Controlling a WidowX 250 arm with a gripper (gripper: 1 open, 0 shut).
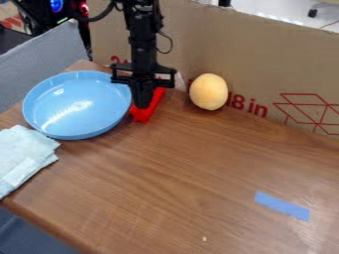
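Note:
My black gripper [141, 97] hangs over the right rim of a light blue plate [73, 104], at a red object [150, 111] lying just right of the plate. The fingers look close together; whether anything is between them is hard to see. The red object is partly hidden behind the gripper.
A yellow egg-shaped object [208, 91] sits to the right, by a cardboard wall [265, 60]. A pale cloth [20, 157] lies at lower left, a blue tape strip [282, 206] at lower right. The middle and front of the wooden table are clear.

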